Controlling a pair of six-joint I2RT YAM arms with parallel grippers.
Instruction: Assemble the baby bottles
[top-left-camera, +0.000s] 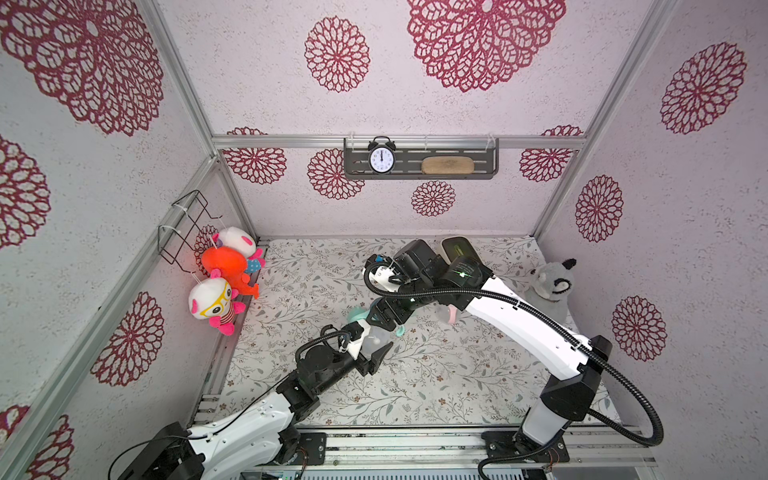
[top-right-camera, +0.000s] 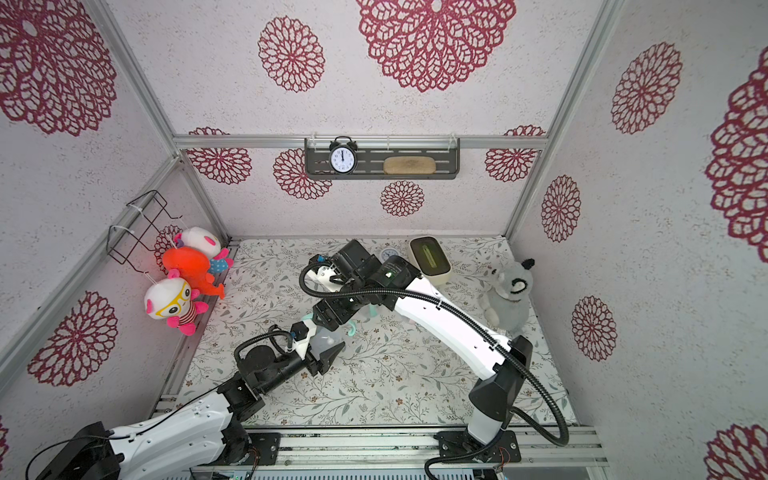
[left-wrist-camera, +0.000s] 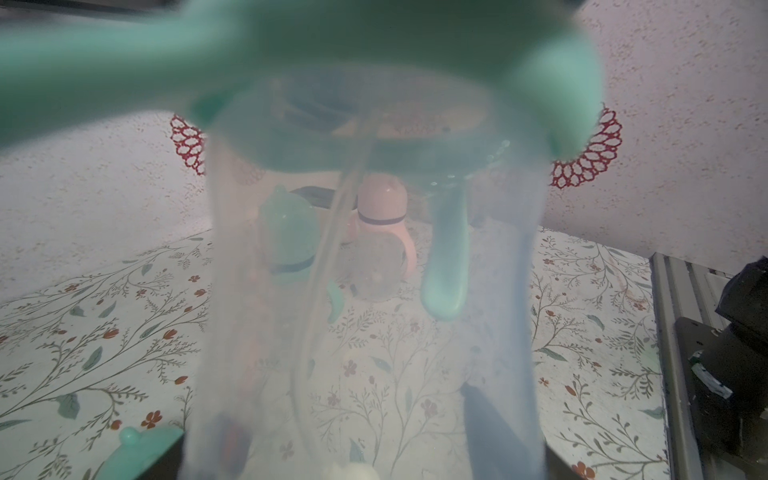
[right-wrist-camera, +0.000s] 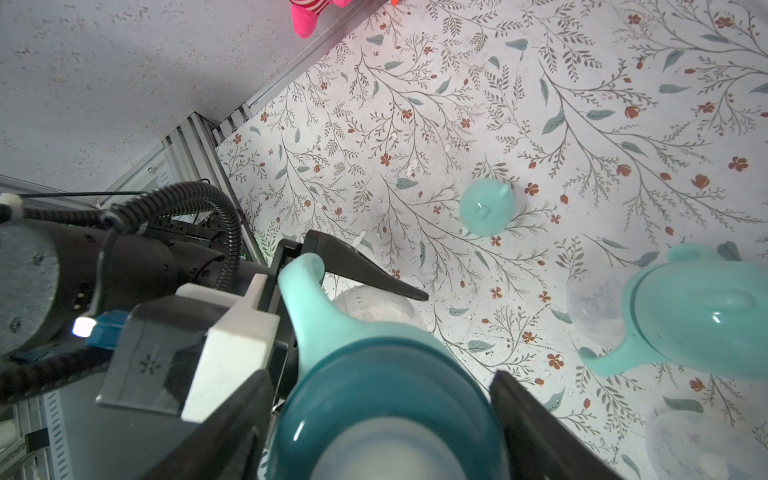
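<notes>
In the left wrist view a clear bottle body (left-wrist-camera: 384, 376) with a straw inside fills the middle, topped by a green handled collar (left-wrist-camera: 384, 40). My left gripper (top-left-camera: 373, 347) is shut on this bottle, holding it above the table. From above, my right gripper (top-left-camera: 385, 315) comes down over its top. Its blurred fingers (right-wrist-camera: 537, 424) flank the green collar (right-wrist-camera: 388, 380) closely on both sides; whether they press on it I cannot tell. A green-topped bottle (right-wrist-camera: 704, 312) stands on the table, and a pink bottle (left-wrist-camera: 380, 240) shows through the held one.
A small green dome-shaped piece (right-wrist-camera: 486, 206) lies on the cloth beside the held bottle. A clear part (right-wrist-camera: 704, 444) is at the lower right. An oval container (top-right-camera: 429, 257) stands at the back, a grey plush (top-right-camera: 508, 292) at right. The front table area is clear.
</notes>
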